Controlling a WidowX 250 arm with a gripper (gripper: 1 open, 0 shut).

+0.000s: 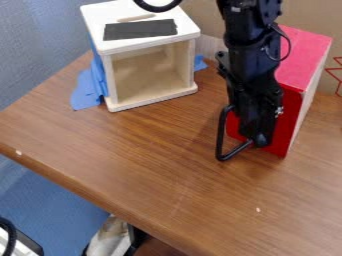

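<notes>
A black robot arm reaches down from the top with its gripper low over the table, against the front of a red box with a pale side. The fingers are largely hidden by the wrist and a black loop of bar or cable, so whether they are open or shut is unclear.
A white open-fronted wooden box with a dark panel on top stands at the back left on a blue cloth. The wooden table is clear in front and left. Its left edge drops to a blue floor.
</notes>
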